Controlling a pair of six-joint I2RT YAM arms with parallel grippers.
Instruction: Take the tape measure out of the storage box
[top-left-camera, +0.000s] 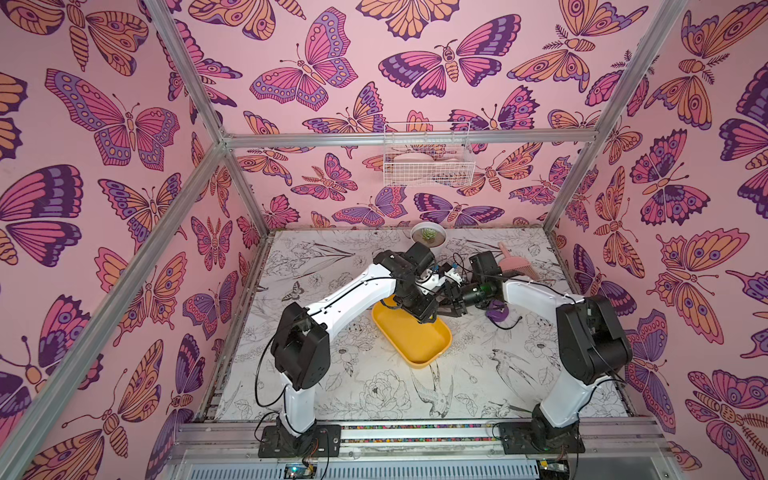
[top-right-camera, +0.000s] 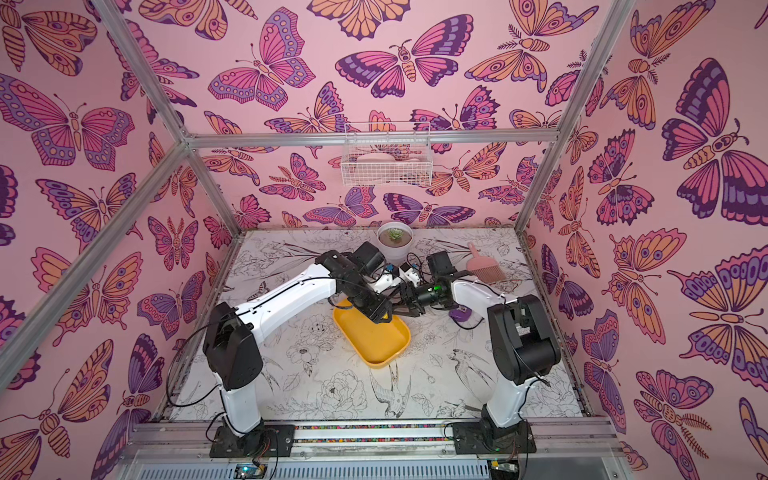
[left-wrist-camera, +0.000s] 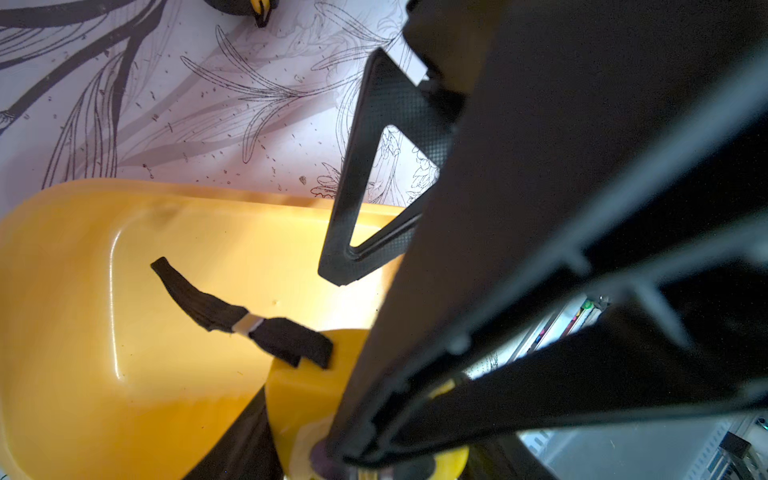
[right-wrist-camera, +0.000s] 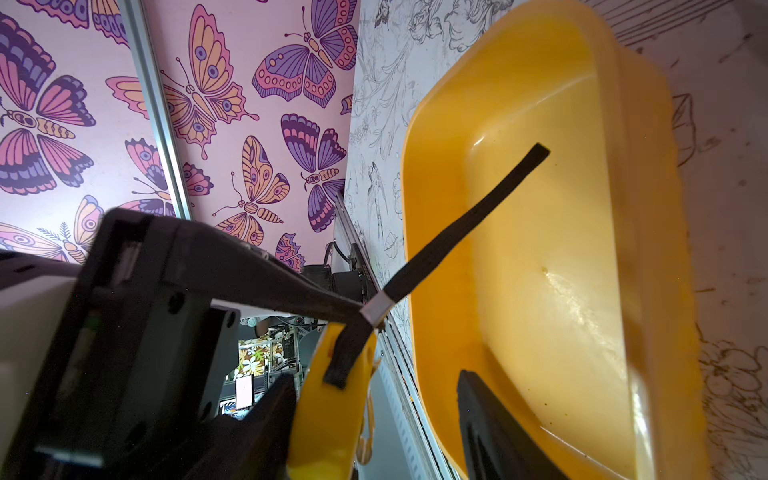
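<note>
The yellow storage box (top-left-camera: 412, 344) lies mid-table, with both grippers meeting above its far part. The yellow tape measure (right-wrist-camera: 324, 424), with black strap (right-wrist-camera: 456, 232), is lifted over the box. My left gripper is shut on it. My right gripper is partly open around the tape measure's end. One finger is next to the strap; how firmly it touches cannot be told.
A potted plant (top-left-camera: 429, 234) stands at the back. A pink dustpan (top-right-camera: 485, 265) lies at the back right, and a purple object (top-left-camera: 496, 312) is right of the box. The near table is clear.
</note>
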